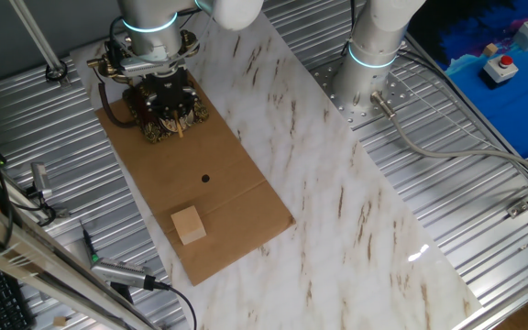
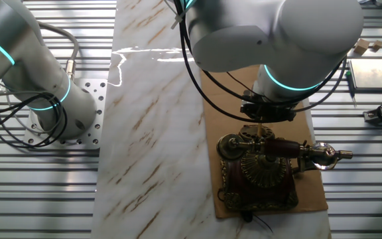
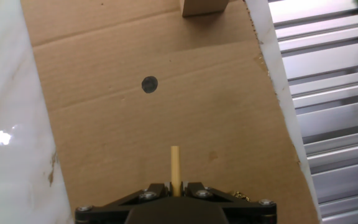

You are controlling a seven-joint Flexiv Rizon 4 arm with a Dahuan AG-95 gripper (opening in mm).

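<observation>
In the wrist view my gripper is shut on a thin wooden stick (image 3: 175,163), which points out ahead over the cardboard. An ornate old-style telephone (image 2: 260,182), dark with brass trim, rests on the cardboard sheet (image 2: 216,126). Seen from exterior view 1, the gripper (image 1: 176,114) hangs over this telephone (image 1: 154,128) and hides much of it. Whether stick and telephone touch is unclear. Farther along the sheet sit a pale wooden block (image 1: 188,225) and a small dark round spot (image 1: 205,179).
My arm's base (image 1: 360,82) stands beside the marble-patterned board (image 1: 337,202). Slatted metal table surface surrounds the board. Off to the far right, a red-button box (image 1: 500,69) lies on a blue mat. The cardboard between telephone and block is clear apart from the spot.
</observation>
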